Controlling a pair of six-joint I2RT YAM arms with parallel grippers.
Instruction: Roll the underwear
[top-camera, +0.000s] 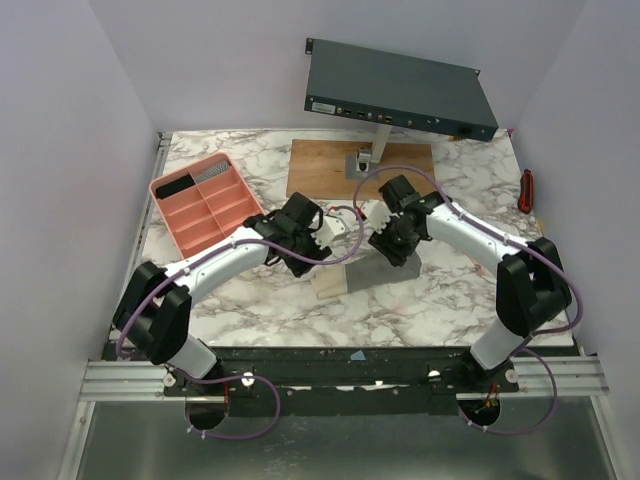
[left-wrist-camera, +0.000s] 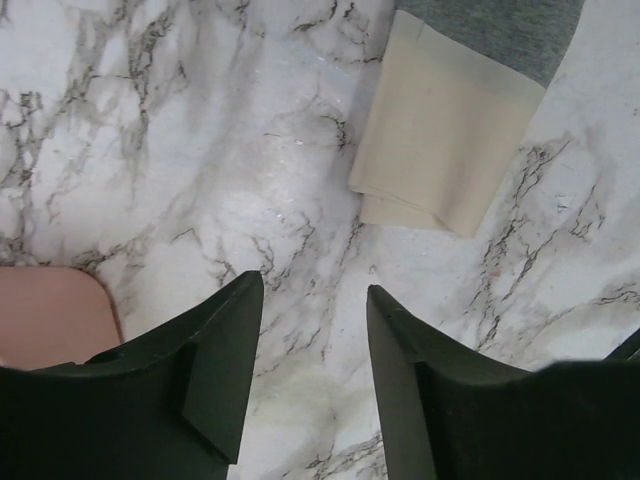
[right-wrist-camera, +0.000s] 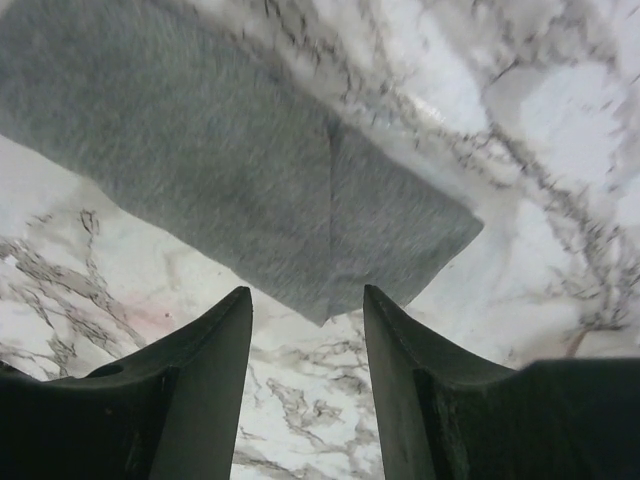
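Observation:
The underwear lies flat as a folded strip, a grey part (top-camera: 377, 271) with a cream waistband end (top-camera: 329, 282) on its left in the top view. A small cream corner is tucked under that end in the left wrist view. My left gripper is open above bare marble, just off the cream end (left-wrist-camera: 440, 130). Over the strip's right half, my right gripper hangs open, its fingers short of the grey fabric (right-wrist-camera: 250, 170). A crosswise fold line shows in the cloth there. Neither gripper touches the underwear.
A pink divided box (top-camera: 207, 204) with dark rolled items in its back slots stands at the left. A brown board (top-camera: 320, 168) and a camera stand (top-camera: 378, 145) are at the back. The marble in front is clear.

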